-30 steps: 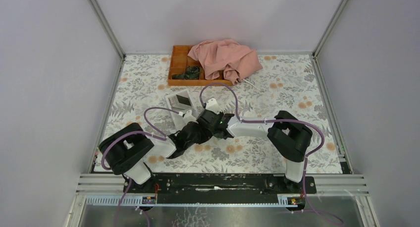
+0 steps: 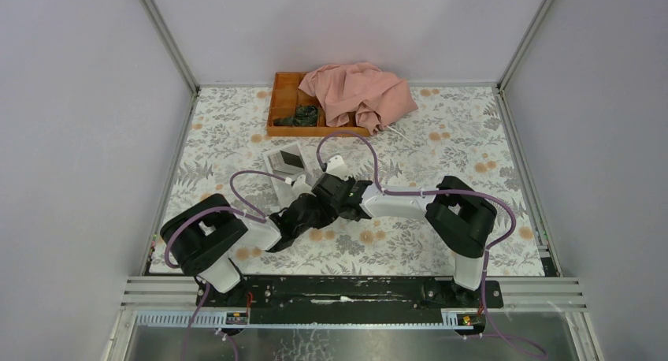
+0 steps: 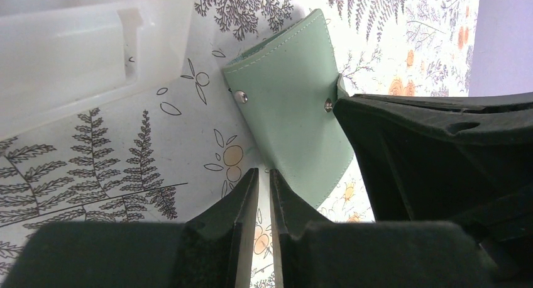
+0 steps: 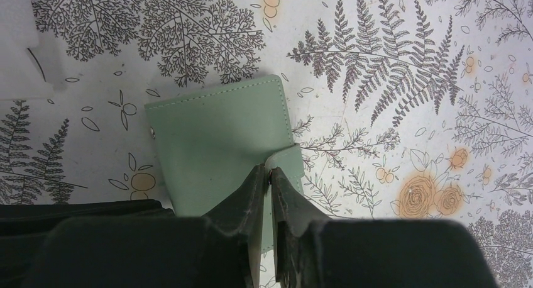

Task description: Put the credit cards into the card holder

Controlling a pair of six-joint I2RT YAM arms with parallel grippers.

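A green stitched card holder (image 4: 217,143) with metal snaps lies on the table, its closing strap (image 4: 288,160) on one side. My right gripper is shut on that strap. In the left wrist view, a dark slit shows along the holder's (image 3: 295,105) upper edge. Over its lower edge, my left gripper stands slightly open, a narrow gap between its fingertips and nothing seen in it. From above, both arms hide the holder. Dark flat cards (image 2: 291,160) appear to lie in the white tray (image 2: 272,166).
Beside the holder stands the white tray's translucent wall (image 3: 60,55). A wooden box (image 2: 281,101) with a pink cloth (image 2: 358,93) over it is at the back. The two arms are very close together. The table's right side is clear.
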